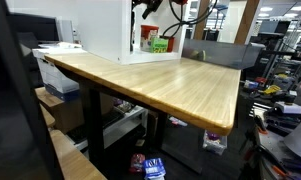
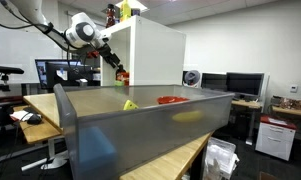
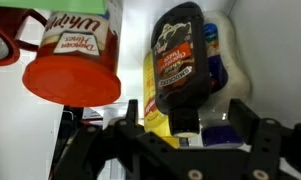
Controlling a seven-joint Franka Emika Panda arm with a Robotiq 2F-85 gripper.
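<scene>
My gripper stands open at the bottom of the wrist view, its dark fingers spread to either side. Between and beyond them is a dark bottle (image 3: 178, 50) with an orange-and-white label; how near it is to the fingers I cannot tell. Partly behind it show a yellow container (image 3: 152, 95) and a white-and-blue bottle (image 3: 222, 75). To the left sits a red can (image 3: 75, 72) with a printed label, under a green item (image 3: 65, 8). In the second exterior view the arm (image 2: 85, 32) reaches toward the white shelf unit (image 2: 155, 50).
A wooden table (image 1: 180, 90) carries the white unit and has a broad clear top. A green container (image 1: 160, 45) stands by the unit's opening. A grey bin (image 2: 140, 130) fills the foreground of the second exterior view. Several items, one a yellow one (image 2: 125, 11), top the unit.
</scene>
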